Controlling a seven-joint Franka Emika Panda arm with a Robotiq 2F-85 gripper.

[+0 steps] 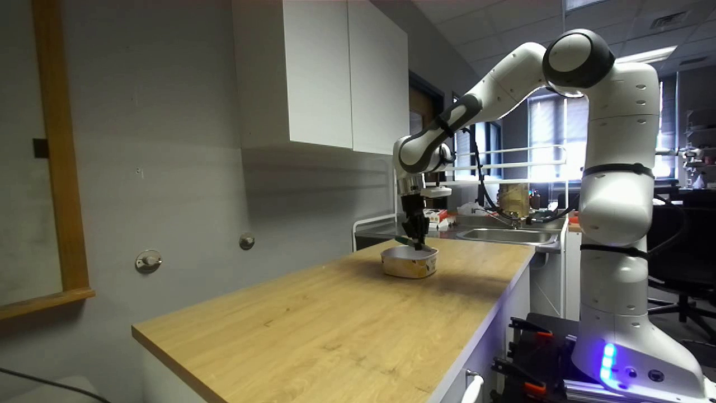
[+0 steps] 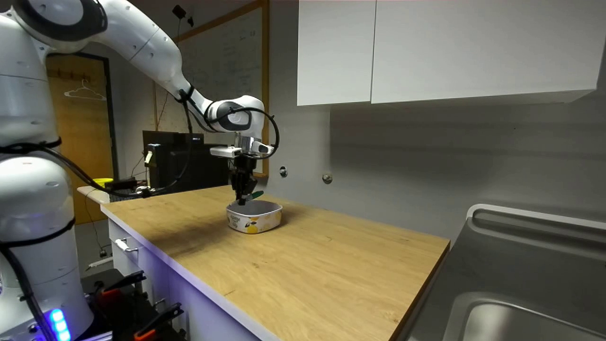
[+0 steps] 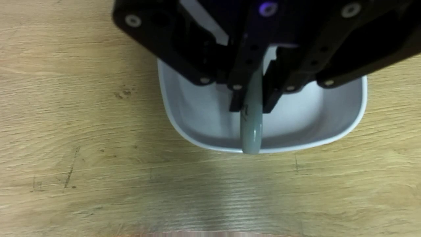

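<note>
A white bowl with rounded corners and a yellow fruit pattern rests upright on the wooden counter. In the wrist view its pale inside lies beneath my gripper, which is shut on a grey-green handle. The handle's rounded end reaches to the bowl's near rim in that view; whether it touches the rim cannot be told. From the side, the green handle slants up just above the bowl. The other end of the held object is hidden behind the fingers.
The wooden counter is bare around the bowl. White cupboards hang above the back of the counter. A metal sink adjoins the counter's end, and a wall runs along its back.
</note>
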